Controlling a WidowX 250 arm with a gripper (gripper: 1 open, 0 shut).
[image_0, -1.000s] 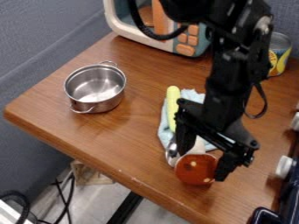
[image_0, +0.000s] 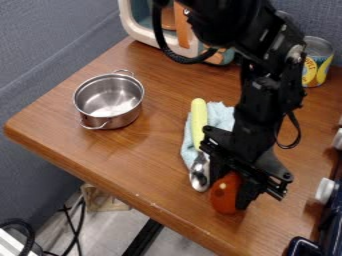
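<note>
My black gripper (image_0: 245, 178) is low over the right-front of the wooden table, with a red round object (image_0: 225, 196) at its fingers, partly hidden by them. Whether the fingers are closed on it is hard to see. Just left of it lie a light blue cloth (image_0: 190, 151), a yellow cylindrical item (image_0: 199, 118) and a shiny metal utensil (image_0: 199, 175).
A steel pot (image_0: 108, 100) stands on the left of the table (image_0: 80, 150). A can (image_0: 315, 62) is at the back right, a toy microwave (image_0: 142, 22) at the back. White knobs and a black object line the right edge.
The arm has come down lower onto the red object over the last second, and the gripper now covers more of it.
</note>
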